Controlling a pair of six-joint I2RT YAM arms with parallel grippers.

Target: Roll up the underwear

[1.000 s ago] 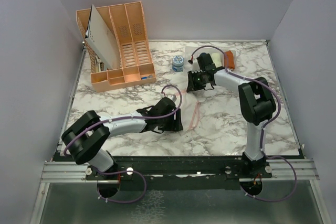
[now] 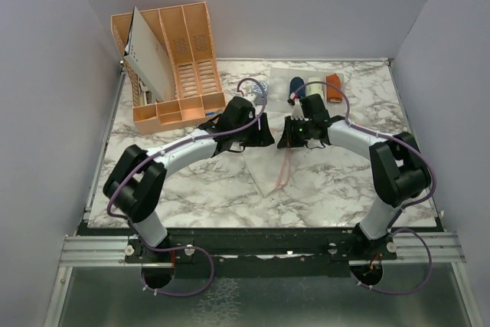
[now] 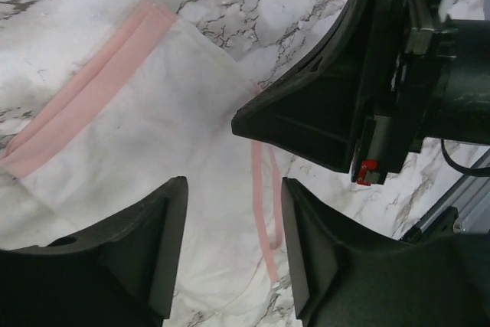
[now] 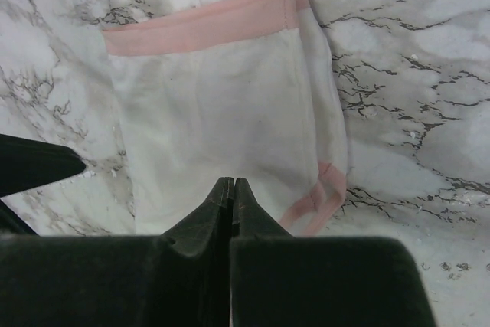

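Observation:
White underwear with pink trim (image 2: 268,166) lies spread on the marble table, its pink waistband (image 4: 207,24) toward the far side. In the left wrist view its white cloth (image 3: 184,143) lies beyond my left gripper, whose fingers stand apart with nothing gripped between them. Above the right part of the cloth, my right gripper is shut, its tips together and no cloth showing between them. In the right wrist view a pink leg trim (image 4: 314,201) shows folded at the lower right.
An orange compartment box (image 2: 180,112) stands at the back left. Behind the arms lie rolled items, dark blue (image 2: 297,88) and orange (image 2: 334,88), on a pale sheet, with a blue-and-white patterned item (image 2: 260,91) to their left. The table's front right is clear.
My left gripper has moved away from the table's front edge, toward the waistband end. My right gripper has gone slightly right and come nearer over the cloth.

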